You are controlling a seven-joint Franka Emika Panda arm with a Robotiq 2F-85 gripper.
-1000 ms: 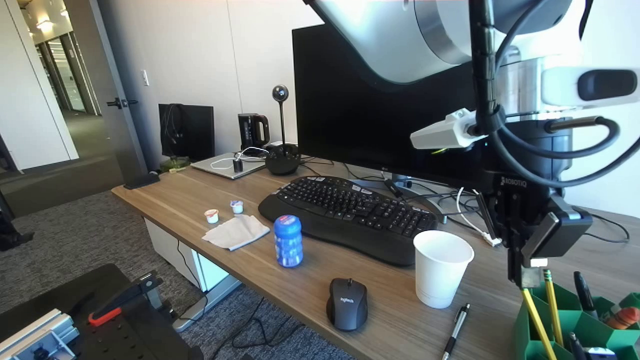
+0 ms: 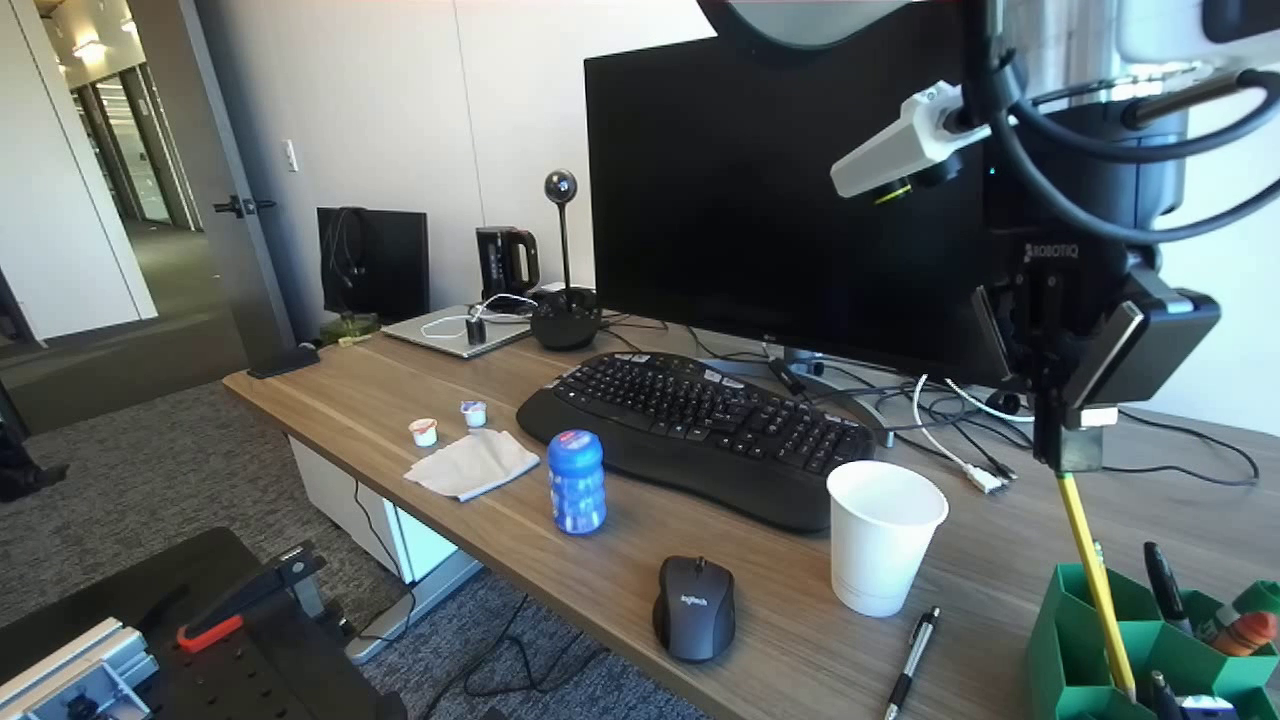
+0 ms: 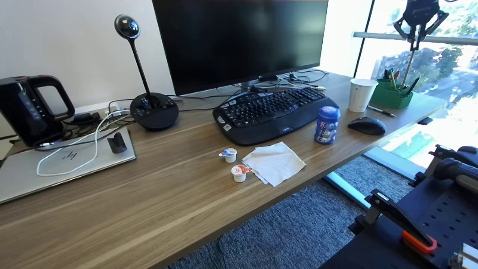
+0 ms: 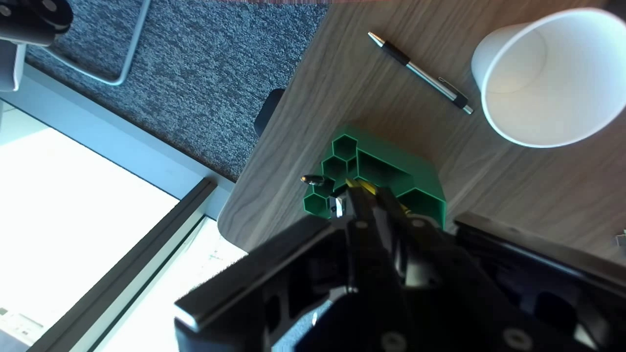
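Note:
My gripper (image 2: pixel 1066 451) is shut on a yellow pencil (image 2: pixel 1092 570), which slants down from the fingertips toward the green pen holder (image 2: pixel 1054 654). The pencil's lower end shows among the holder's compartments; how deep it sits there is hard to tell. In exterior view 2 the gripper (image 3: pixel 415 45) is above the holder (image 3: pixel 388 96) at the far right of the desk, the pencil (image 3: pixel 408 68) below it. Dark fingers hide much of the holder (image 4: pixel 399 153) in the wrist view, where a bit of yellow (image 4: pixel 362 186) shows by the tips.
Other pens, a marker (image 2: pixel 1244 632) and a second pencil stand in the holder. Nearby are a white paper cup (image 2: pixel 882 540), a loose pen (image 2: pixel 914 662), a mouse (image 2: pixel 695 608) and a keyboard (image 2: pixel 708 420). The monitor (image 2: pixel 792 204) rises behind; the desk edge is close to the holder.
My gripper has moved up and slightly right in exterior view 1, with the pencil still in it. More of the pencil's length now shows, and it stands a little steeper.

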